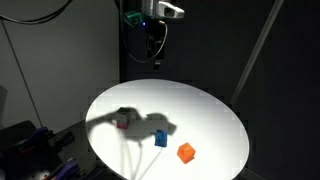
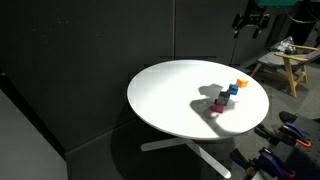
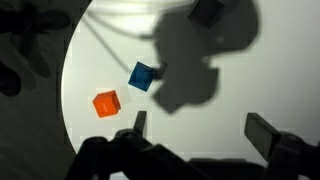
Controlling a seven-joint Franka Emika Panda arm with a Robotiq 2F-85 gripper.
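High over the round white table, my gripper is open, its two fingers wide apart with only bare tabletop visible between them. Exterior view 2 has the gripper (image 2: 249,32) well above the blocks. An orange cube (image 1: 186,152) lies close to the table's edge, and a blue cube (image 1: 161,138) rests a short way from it. Farther off stands a small stack (image 1: 123,117), dark above and reddish below. In the wrist view, the blue cube (image 3: 142,76) and orange cube (image 3: 106,103) are on the left; the dark block (image 3: 207,12) is cut by the top edge.
Much of the white table (image 2: 165,92) is bare. A wooden chair (image 2: 291,68) stands beyond it in exterior view 2. Dark equipment (image 1: 35,150) occupies the lower left of exterior view 1. The arm's shadow crosses the tabletop.
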